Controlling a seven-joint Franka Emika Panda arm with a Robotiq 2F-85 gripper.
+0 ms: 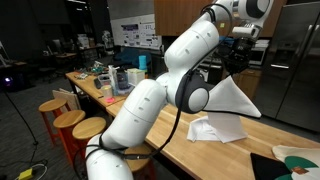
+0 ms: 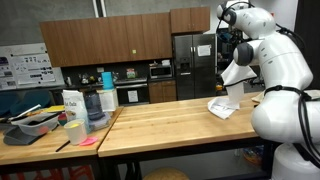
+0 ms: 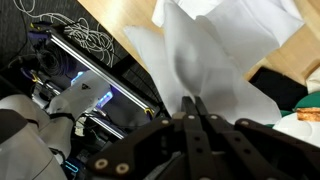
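My gripper is shut on a white cloth [image 3: 195, 62], which hangs from the fingertips above the wooden table. In exterior view 1 the gripper [image 1: 234, 70] is high over the table, with the cloth [image 1: 232, 105] spread out below it. More white cloth [image 3: 245, 28] lies on the tabletop beneath; whether it joins the hanging part cannot be told. Exterior view 2 has the hanging cloth [image 2: 232, 82] at the right, close to the arm.
A black flat item [image 1: 267, 167] and a round white and green piece [image 1: 298, 156] lie at the table's near right. Cups and a blue container [image 2: 93, 104] crowd the far end. Bare wood [image 2: 165, 122] fills the middle. Stools [image 1: 88, 129] line one side.
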